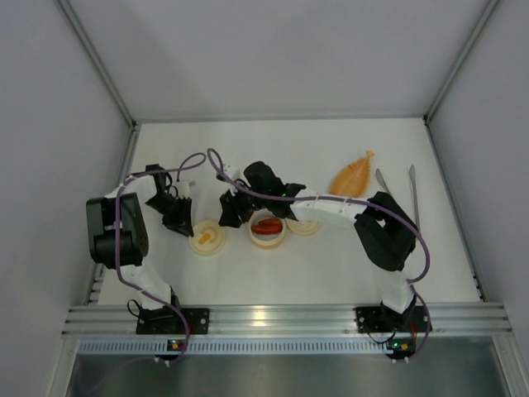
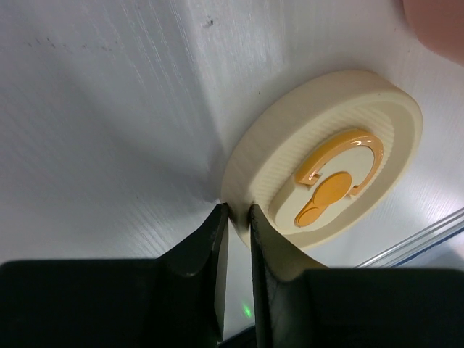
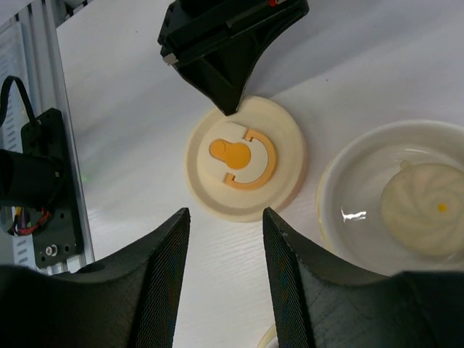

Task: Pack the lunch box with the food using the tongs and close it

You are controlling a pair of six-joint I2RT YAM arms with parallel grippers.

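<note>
The round cream lid with an orange clasp [image 1: 207, 237] lies at the left of the table. In the left wrist view my left gripper is shut on the near rim of this lid [image 2: 319, 156]. My right gripper is part open with nothing between its fingers, over the table close to the lid's right side. A bowl with a round bun [image 3: 429, 208] stands beside the lid; from above my right arm hides it. The bowl of sausages [image 1: 267, 227] is just right of my right gripper.
A second round lid [image 1: 304, 227] lies right of the sausage bowl, partly under my right arm. Farther right are an orange fish-shaped thing and a pair of metal tongs. The front middle of the table is clear.
</note>
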